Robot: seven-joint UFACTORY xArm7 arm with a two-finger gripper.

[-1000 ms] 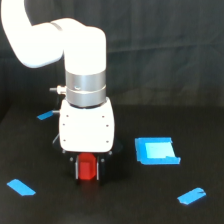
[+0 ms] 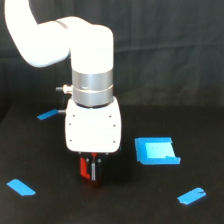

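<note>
Under the white arm, my gripper (image 2: pixel 93 168) points straight down near the dark table surface, left of the middle of the view. A small red block (image 2: pixel 86 168) shows right at its dark fingers, partly covered by them. The fingers are small and dark against a dark ground, so how far apart they stand, and whether they press on the block, is unclear. Whether the block rests on the table is also hard to make out.
A blue-rimmed square with a pale middle (image 2: pixel 158 151) lies to the right. Blue strips lie at the front left (image 2: pixel 20 187), front right (image 2: pixel 191 196) and back left (image 2: pixel 48 114). Between them the dark table is clear.
My gripper has shifted slightly right and looks turned, its fingers now appearing closer together in the view. Less of the red block shows than before.
</note>
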